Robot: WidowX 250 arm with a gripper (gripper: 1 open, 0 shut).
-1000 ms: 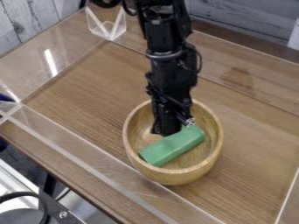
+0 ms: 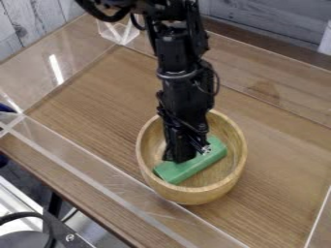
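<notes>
My black gripper (image 2: 181,155) reaches down from the top of the view into a round wooden bowl (image 2: 223,186), its tip low over the left side of a green block (image 2: 196,170) lying in the bowl. The fingertips are dark and overlap each other in the view; they look shut, and I cannot make out anything held between them. The gripper hides part of the bowl's interior and the block's upper left end.
The bowl stands on a wooden table (image 2: 84,107) with free room to the left and right. A clear plastic object (image 2: 119,27) is at the back left. Black cables (image 2: 33,223) lie at the lower left edge.
The gripper has moved a little down into the bowl, over the green block. The bowl and block look nearly unchanged in place.
</notes>
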